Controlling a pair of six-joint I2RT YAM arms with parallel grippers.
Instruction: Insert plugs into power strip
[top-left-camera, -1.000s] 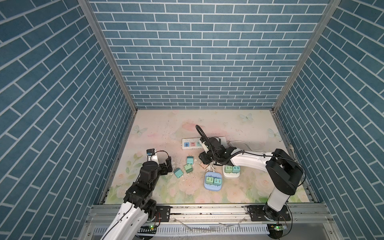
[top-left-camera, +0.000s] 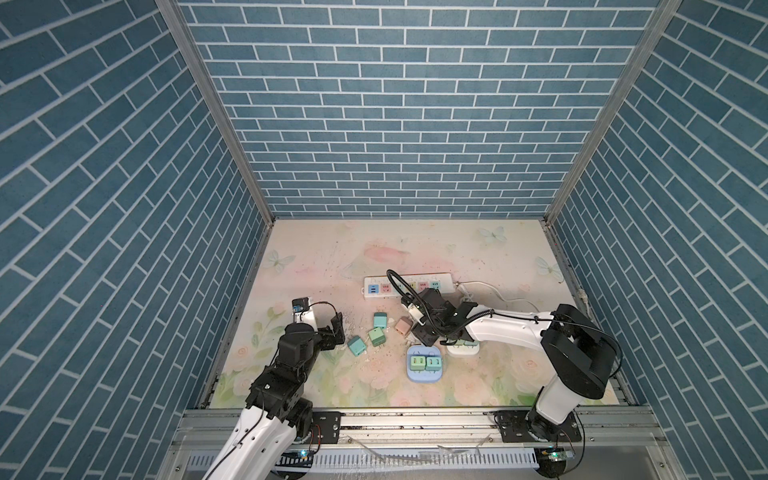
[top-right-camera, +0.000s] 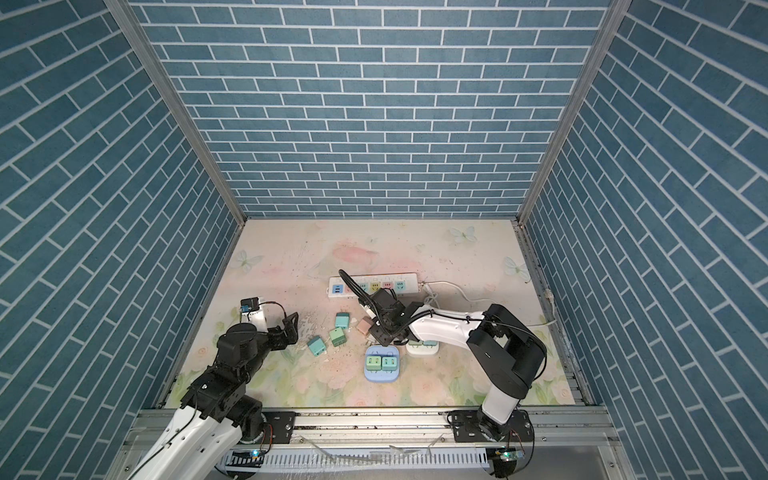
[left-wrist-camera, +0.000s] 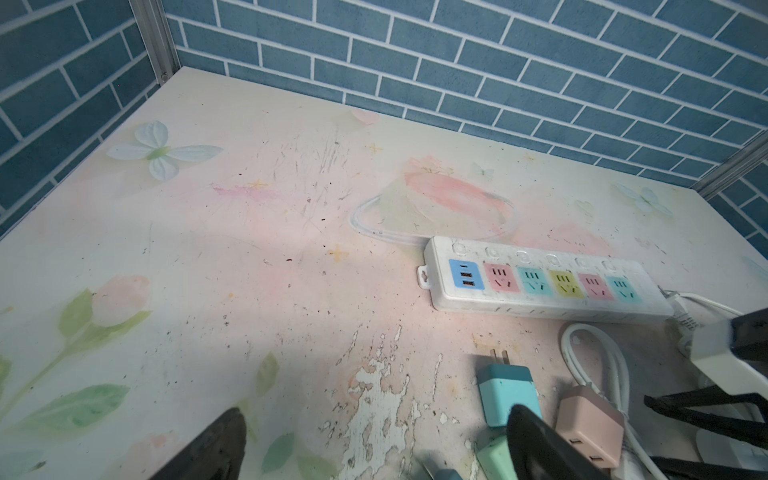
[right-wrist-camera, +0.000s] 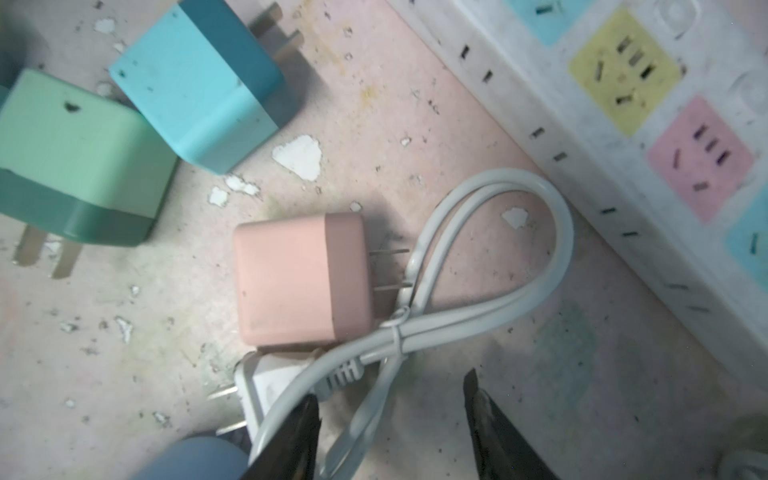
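The white power strip (left-wrist-camera: 552, 308) with coloured sockets lies across the table behind the plugs. A pink plug (right-wrist-camera: 284, 280) rests on its side, prongs towards a looped white cable (right-wrist-camera: 552, 240). Beside it are a cyan plug (right-wrist-camera: 200, 88) and a green plug (right-wrist-camera: 96, 160). The cable's white plug (right-wrist-camera: 268, 380) touches the pink one's near side. Low over the cable, my right gripper is open; cable strands pass by its left finger (right-wrist-camera: 296, 440), grip not evident. My left gripper stands open and empty, left of the plugs.
A blue holder (top-left-camera: 424, 378) with green and cyan plugs stands at the front, close to my right gripper. The white holder (top-left-camera: 465, 350) beside it is partly under the right arm. The table's left and back are clear.
My right gripper has moved towards the front, uncovering more of the power strip and covering part of the white holder. The pink plug and blue holder have shifted slightly. The left arm is still.
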